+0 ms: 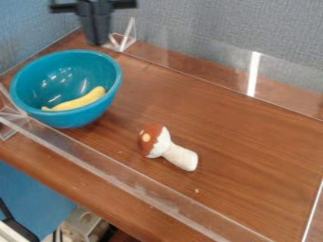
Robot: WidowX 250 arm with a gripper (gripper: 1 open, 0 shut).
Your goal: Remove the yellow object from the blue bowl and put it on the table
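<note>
The yellow object (78, 99), long and curved like a banana, lies inside the blue bowl (106, 106) against its near side. The bowl stands at the left of the wooden table. Above and behind the bowl's far rim, at the top edge of the camera view, my gripper (96, 36) is a dark blur. It is apart from the yellow object, and its fingers are too blurred to show how they stand.
A toy mushroom (169, 148) with a brown spotted cap lies near the table's middle. The right side of the table is bare. A low transparent barrier (139, 189) runs along the front edge, and a grey wall (209, 28) stands behind.
</note>
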